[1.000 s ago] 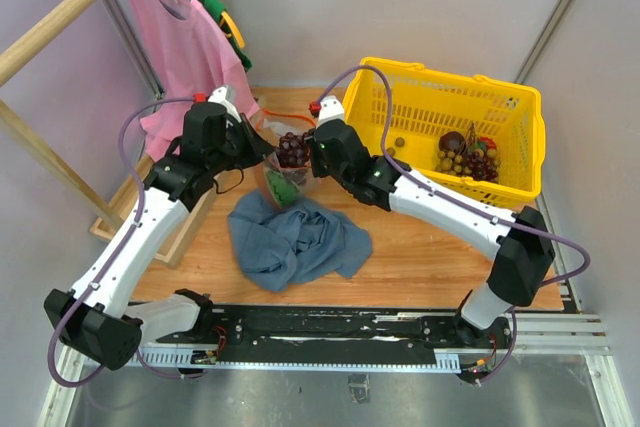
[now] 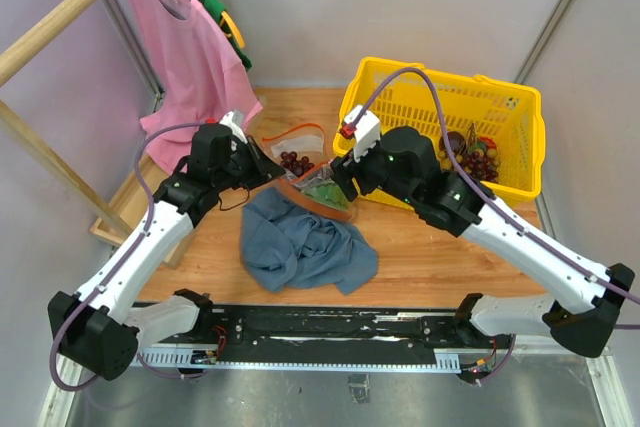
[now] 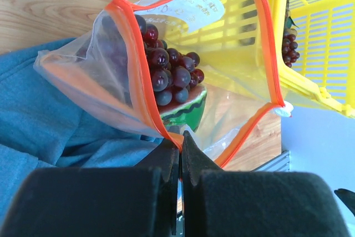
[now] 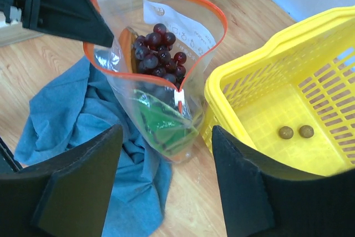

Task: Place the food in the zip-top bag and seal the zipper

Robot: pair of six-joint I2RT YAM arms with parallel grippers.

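Note:
The clear zip top bag [image 4: 161, 117] with an orange rim gapes wide on the table. Dark grapes [image 3: 172, 73] lie inside it, above a green-rinded watermelon slice [image 3: 191, 109]. My left gripper is shut on the bag's orange rim, at its left side in the top view. At the bag's right side, my right gripper [image 2: 347, 179] stands open. In the right wrist view the bag shows beyond its spread fingers [image 4: 113, 142], with nothing gripped between them.
A yellow basket [image 2: 365, 72] stands close against the bag's right side, with more food [image 2: 470, 157] inside. Blue cloth [image 2: 300, 247] lies crumpled in front of the bag. A pink shirt [image 2: 185, 67] hangs at the back left. Bare table shows at front right.
My right gripper has moved away to the right and opened wide. The bag's mouth has widened and its body has shifted right, the grapes sitting inside. My left gripper shifted slightly right. The cloth moved a little.

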